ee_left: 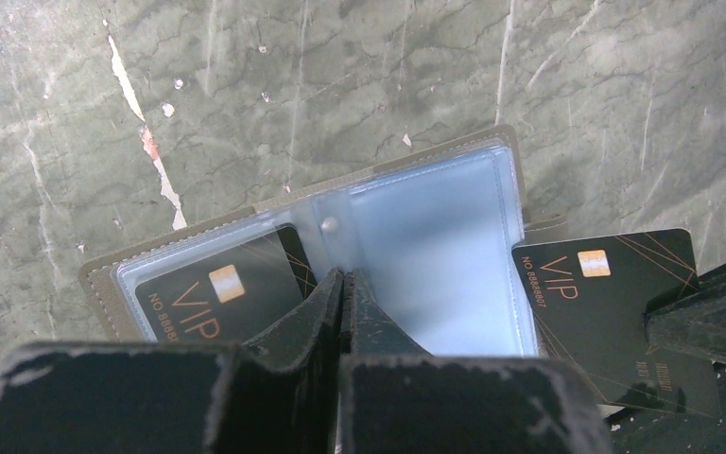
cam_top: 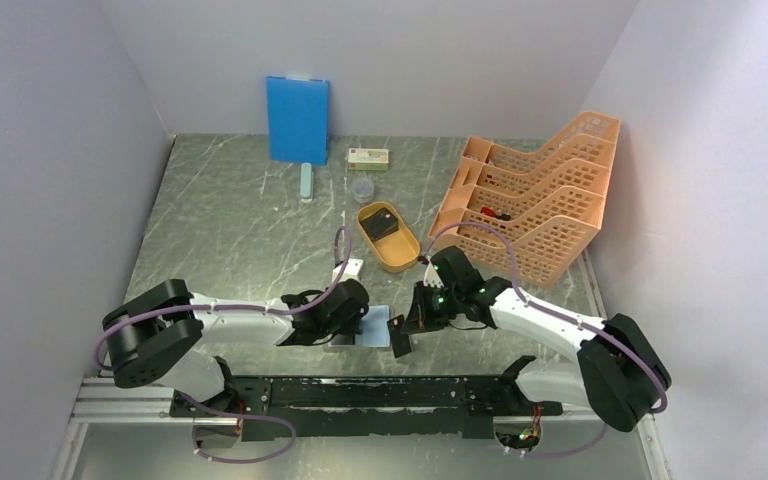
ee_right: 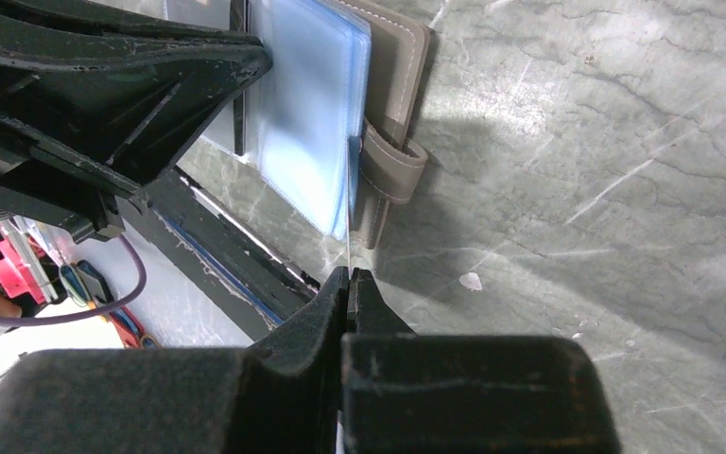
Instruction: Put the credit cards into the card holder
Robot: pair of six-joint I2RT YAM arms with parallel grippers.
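Note:
The card holder [ee_left: 435, 236] lies open on the table, brown outside with clear bluish sleeves. One black VIP card [ee_left: 217, 293] sits in its left sleeve; the right sleeve looks empty. My left gripper is shut at the holder's clear middle strip, though what lies between its tips is hard to see. A second black VIP card [ee_left: 605, 303] is held by my right gripper, which is shut on it. That card appears edge-on in the right wrist view, its far edge at the right sleeve's opening. How far it enters, I cannot tell.
Behind the arms stands a yellow tray [cam_top: 397, 252] with black cards [cam_top: 380, 223] in it. An orange rack [cam_top: 530, 200] fills the back right. A blue folder [cam_top: 298, 120] and a small box [cam_top: 368, 160] are at the back. The left table area is clear.

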